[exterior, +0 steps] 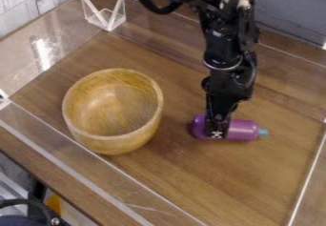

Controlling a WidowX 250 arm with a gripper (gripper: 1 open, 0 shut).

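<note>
A purple toy eggplant (237, 129) with a light teal stem lies on its side on the wooden table, right of a yellow bowl (112, 109). The black gripper (216, 125) reaches down from above onto the eggplant's left part, its fingertips at the eggplant. Whether they grip it is hard to see, as the dark fingers overlap.
The wooden table (192, 187) is clear in front and to the right. A small clear plastic piece (105, 12) sits at the back left. The table's left edge runs diagonally at the lower left.
</note>
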